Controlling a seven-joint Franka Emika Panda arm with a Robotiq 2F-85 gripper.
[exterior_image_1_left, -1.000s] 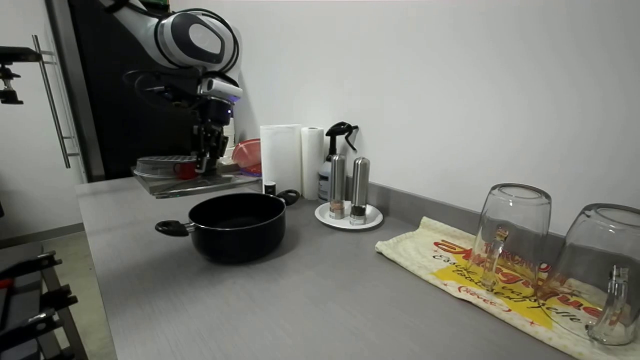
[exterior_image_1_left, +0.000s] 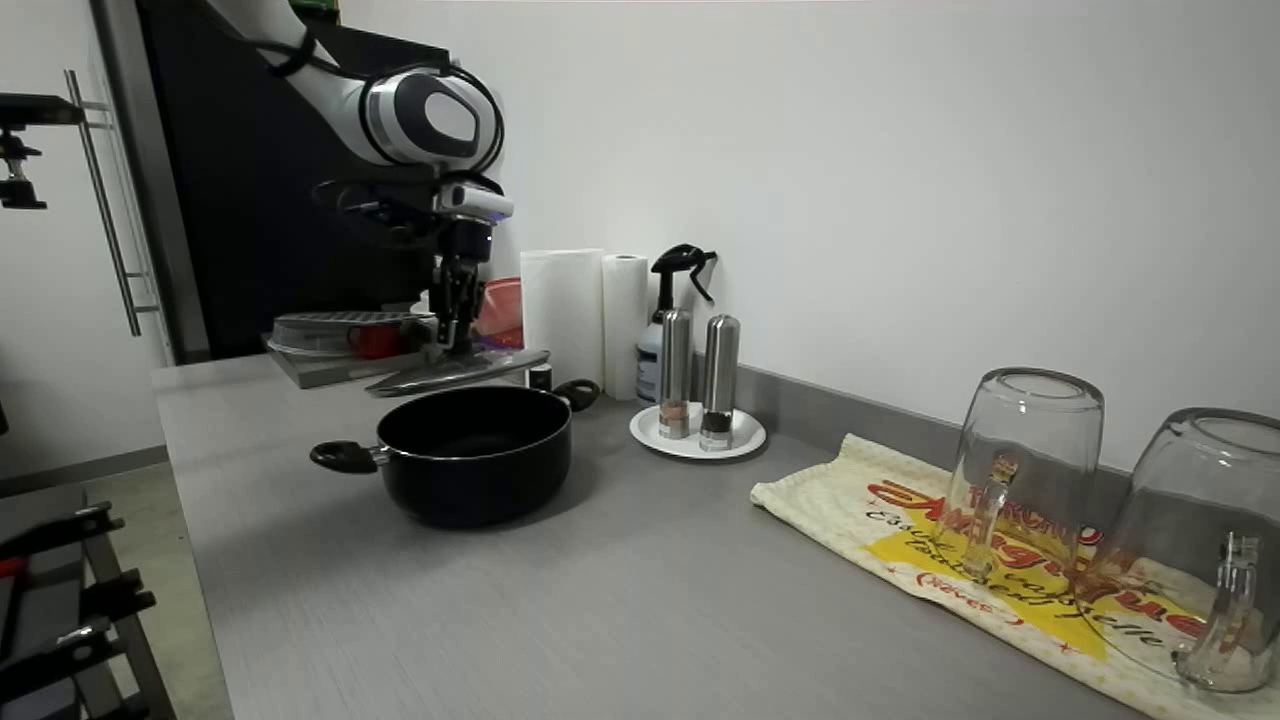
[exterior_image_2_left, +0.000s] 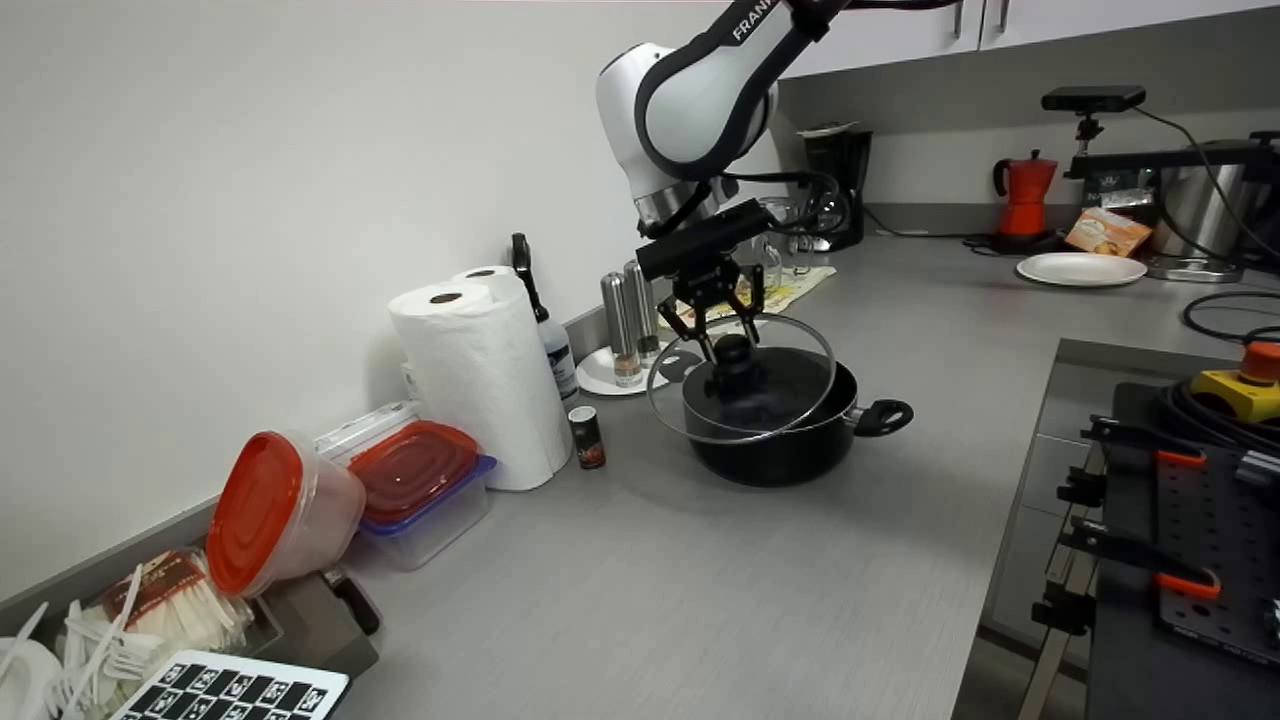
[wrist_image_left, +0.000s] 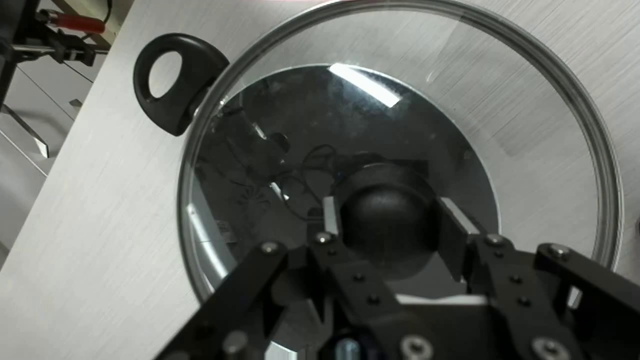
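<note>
A black two-handled pot (exterior_image_1_left: 480, 486) stands uncovered on the grey counter. Its glass lid (exterior_image_1_left: 462, 374) hangs tilted in the air, behind and above the pot in exterior view 1. My gripper is shut on the lid's round black knob (wrist_image_left: 384, 198), one finger on either side of it. From exterior view 2 the lid's rim (exterior_image_2_left: 804, 420) overlaps the pot (exterior_image_2_left: 786, 462) in the line of sight. Through the glass in the wrist view the dark pot shows off-centre, with one pot handle (wrist_image_left: 174, 84) past the lid's edge.
Paper towel rolls (exterior_image_2_left: 474, 372), a small spice jar (exterior_image_2_left: 587, 437) and a plate with two grinders (exterior_image_1_left: 698, 434) line the wall side. Plastic boxes (exterior_image_2_left: 420, 492) stand farther along. Glass mugs (exterior_image_1_left: 1020, 474) rest on a cloth. The counter's front is clear.
My arm has moved right and a little lower in exterior view 1, carrying the lid closer to the pot. The lid has become more tilted. The pot has stayed put.
</note>
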